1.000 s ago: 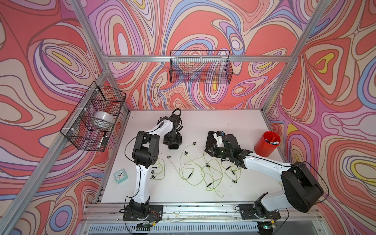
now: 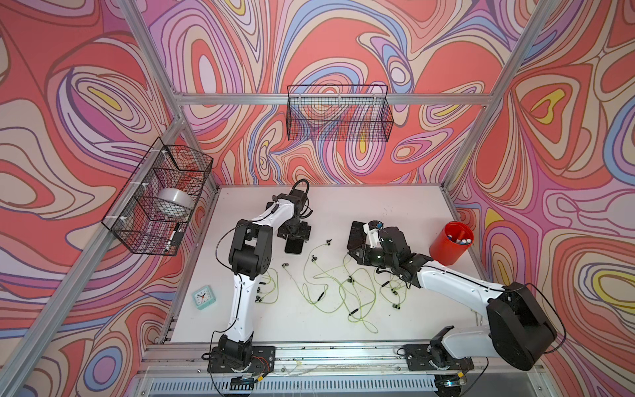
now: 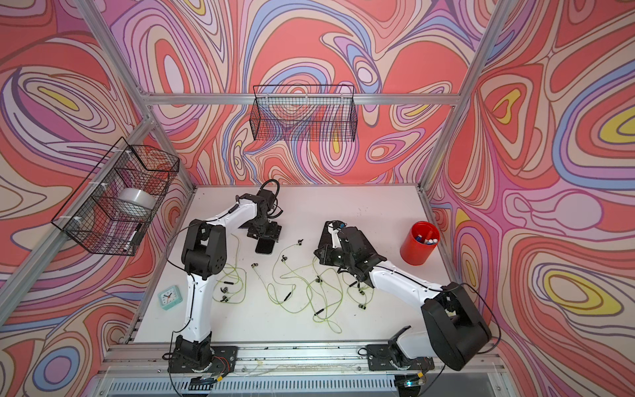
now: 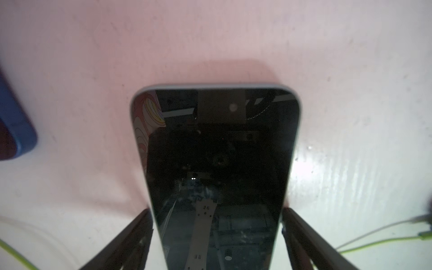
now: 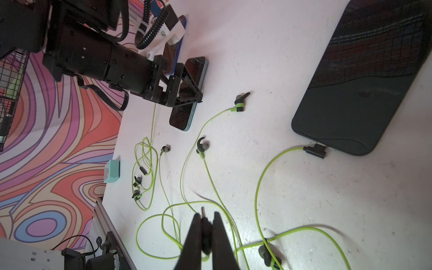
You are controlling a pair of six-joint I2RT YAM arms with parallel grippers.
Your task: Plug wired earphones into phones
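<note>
A dark phone (image 4: 216,148) lies flat, with my left gripper over it, fingers apart at its two long sides; whether it grips cannot be seen for sure. In the right wrist view this phone (image 5: 182,118) lies beside a blue-edged phone behind it. A larger black phone (image 5: 355,90) lies at right; an earphone plug (image 5: 315,150) rests just off its lower end. My right gripper is shut on a small dark piece, probably a plug, above tangled green earphone cables.
A red bucket (image 2: 451,246) stands at the back right, a small clock (image 2: 203,297) at the front left. Wire baskets hang on the frame. The back middle of the table is clear.
My left gripper has moved slightly toward the back, uncovering more of the phone. The right arm has shifted slightly.
</note>
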